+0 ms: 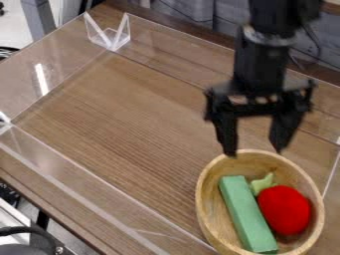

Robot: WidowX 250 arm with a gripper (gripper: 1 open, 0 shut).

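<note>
My gripper, dark and blurred, hangs open over the far rim of a round light wooden bowl at the lower right. In the bowl lie a green bar-like object, a red round object and a small light-green piece between them, partly behind the red one. I see nothing held between the fingers.
The wooden table is largely bare to the left of the bowl. A clear angular plastic piece stands at the back left. Cables show beyond the table's left edge.
</note>
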